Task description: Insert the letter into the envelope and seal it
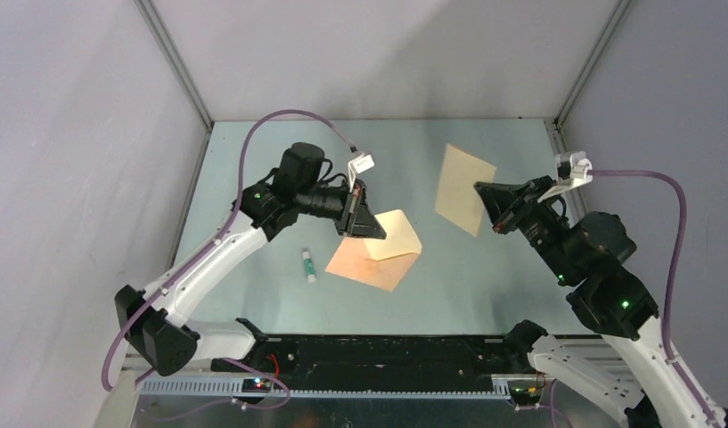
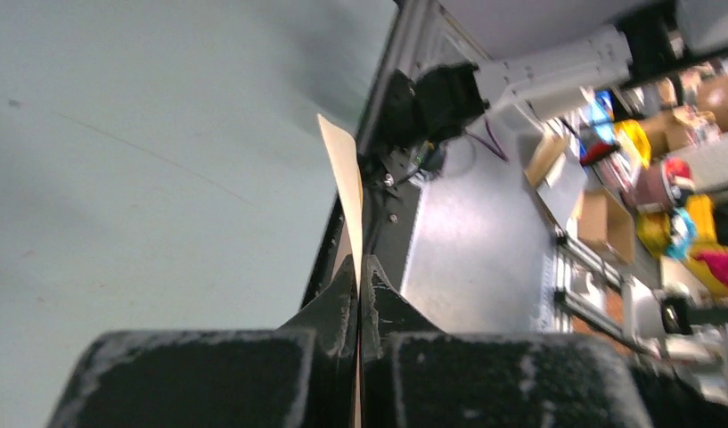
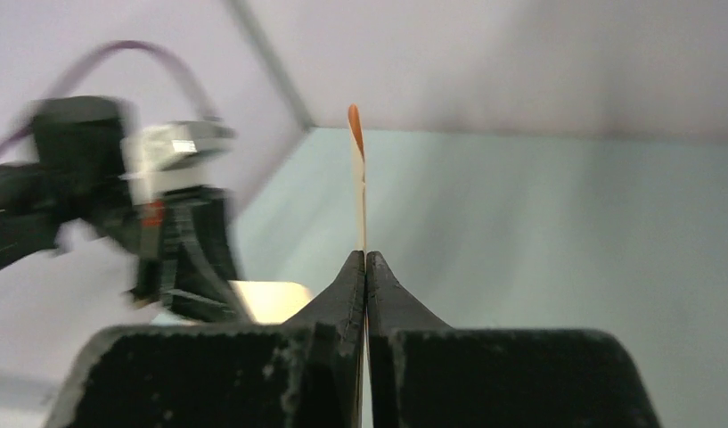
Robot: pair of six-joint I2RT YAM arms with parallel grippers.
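In the top view an orange envelope (image 1: 367, 269) with its pale flap (image 1: 400, 234) folded open hangs at my left gripper (image 1: 378, 234). That gripper is shut on the envelope near the flap; the left wrist view shows the paper (image 2: 344, 165) edge-on, rising from between the fingertips. Farther right, a cream letter (image 1: 461, 189) stands out from my right gripper (image 1: 486, 207), which is shut on its edge. From the right wrist a thin sheet (image 3: 360, 192) is seen edge-on between the tips. Letter and envelope are clearly apart.
A glue stick (image 1: 308, 266) with a green label lies on the table, left of the envelope. The rest of the pale table (image 1: 404, 312) is clear. White walls (image 1: 378, 62) border the workspace at the back and sides.
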